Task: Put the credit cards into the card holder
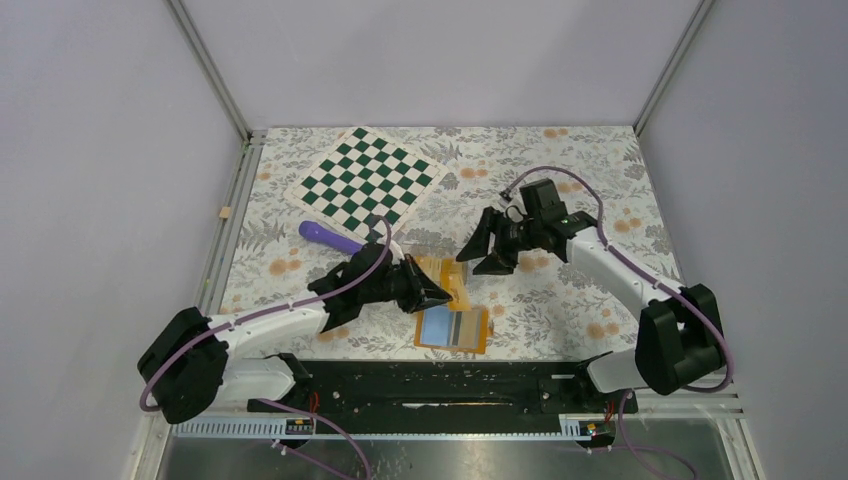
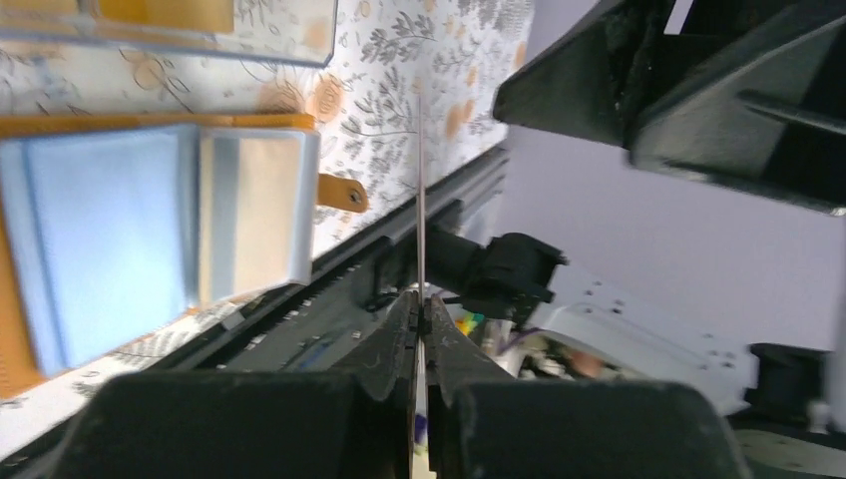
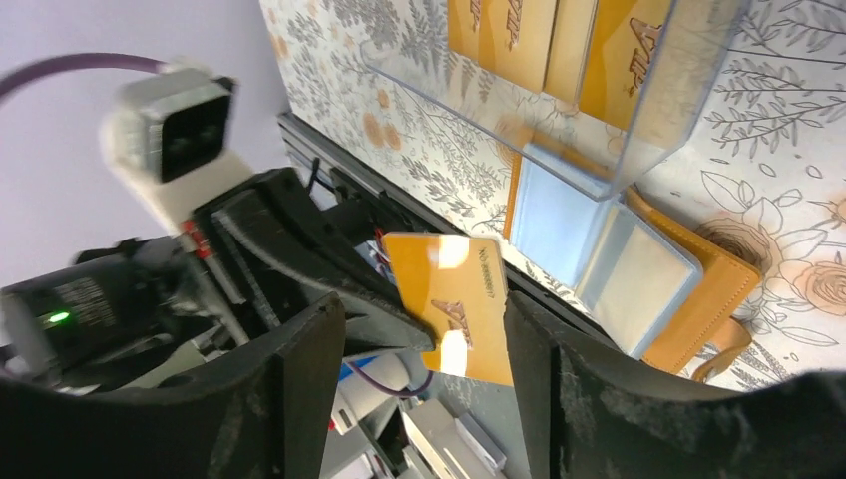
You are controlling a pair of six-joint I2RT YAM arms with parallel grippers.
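My left gripper is shut on a thin card, seen edge-on in the left wrist view and as a yellow card [image 3: 449, 299] in the right wrist view. My right gripper is open, just right of the left one and a little higher in the top view. The open card holder [image 1: 450, 330] lies at the table's front, with blue and clear sleeves [image 3: 638, 284] and a small strap. Above it, a clear box [image 3: 658, 120] holds several yellow cards [image 3: 494, 30].
A checkered board [image 1: 365, 180] lies at the back left, with a purple cylinder [image 1: 325, 235] below it. The table's right side and back right are clear apart from my right arm.
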